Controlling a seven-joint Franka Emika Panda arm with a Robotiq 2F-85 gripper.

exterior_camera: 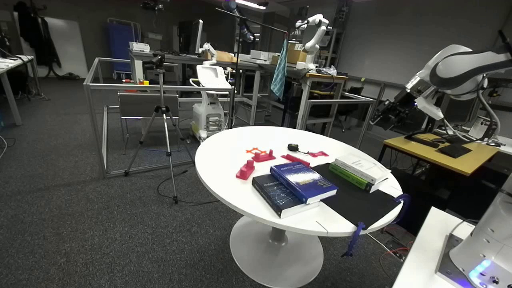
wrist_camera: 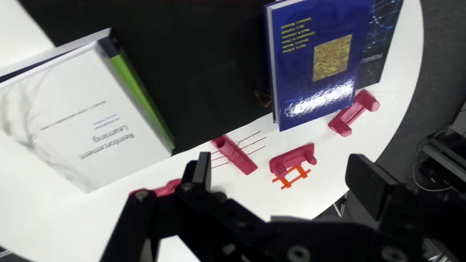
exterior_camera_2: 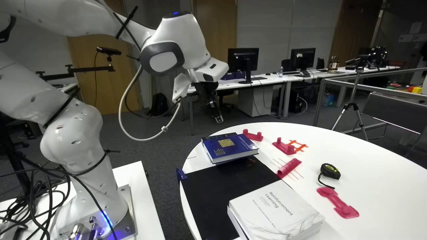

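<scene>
My gripper is open above the table, with no object held between its fingers; in exterior view 2 it hangs (exterior_camera_2: 218, 118) well clear of the tabletop. A blue book (wrist_camera: 323, 65) lies on top of a dark book (wrist_camera: 380, 41). Across the black mat, a white book titled Reinforcement Learning (wrist_camera: 74, 118) is stacked on a green one (wrist_camera: 142, 102). Pink parts lie on the bare table: a tube-like piece (wrist_camera: 236, 155), a bracket (wrist_camera: 292, 158) beside an orange frame (wrist_camera: 290, 178), another bracket (wrist_camera: 354, 112) near the blue book, and a flat piece (exterior_camera_2: 338, 202).
The round white table (exterior_camera: 230, 149) carries a black mat (exterior_camera_2: 228, 188) held by blue clamps (exterior_camera: 356, 240) at its edge. A black tape measure (exterior_camera_2: 330, 171) sits near the flat pink piece. The table's far side in exterior view 1 holds pink parts and the black tape measure.
</scene>
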